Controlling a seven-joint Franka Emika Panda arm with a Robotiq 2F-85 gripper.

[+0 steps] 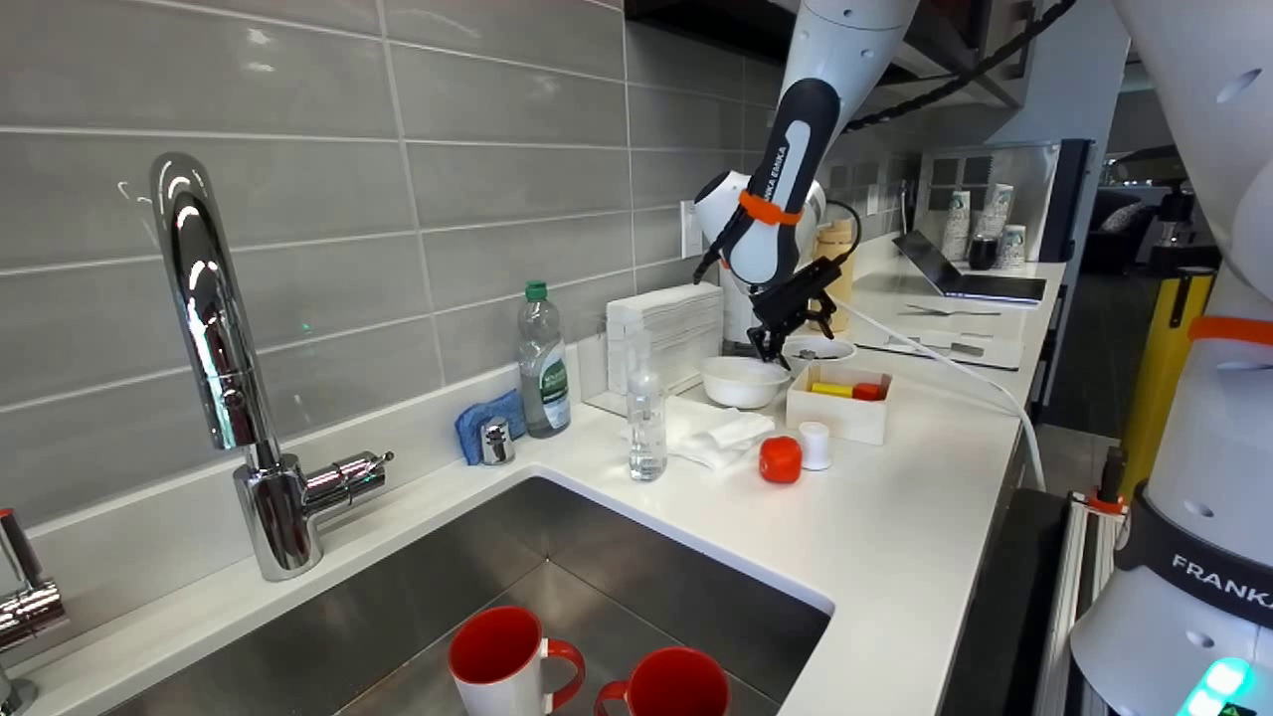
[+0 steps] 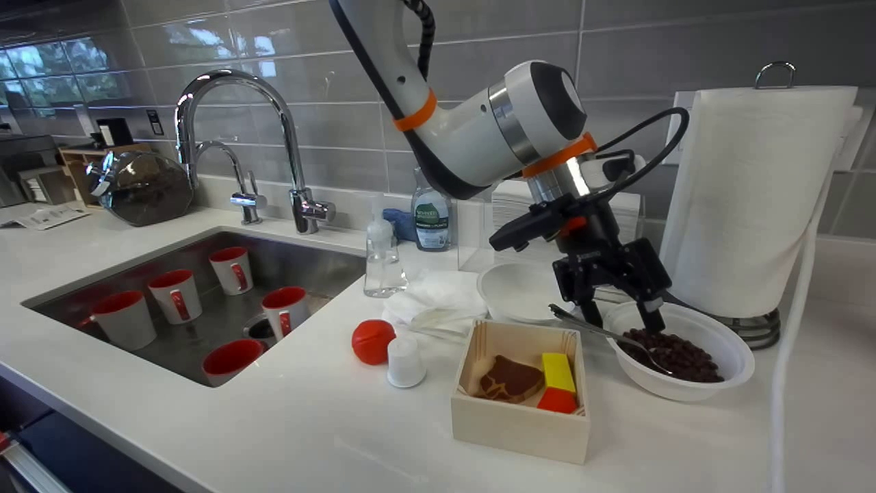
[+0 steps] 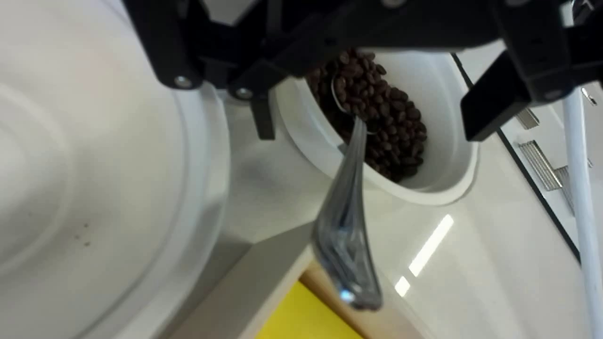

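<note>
In the exterior view 2, a white bowl (image 2: 727,349) of dark beans (image 2: 673,355) stands at the right. A metal spoon (image 2: 591,326) leans in it, scoop among the beans and handle reaching out over the rim. My gripper (image 2: 621,319) hangs low at the bowl, open. In the wrist view its fingers (image 3: 263,117) are wide apart, one on each side of the bean bowl (image 3: 452,164), and the spoon handle (image 3: 347,226) points away below them, not held. Left of it is a second, nearly empty white bowl (image 3: 113,169), with a few tiny specks inside.
A wooden box (image 2: 525,427) with yellow and red blocks and a brown piece stands close in front of the bowls. A paper towel roll (image 2: 755,205) rises behind. A red ball-like item (image 2: 371,341) and white cup (image 2: 406,361) lie left. The front counter is clear.
</note>
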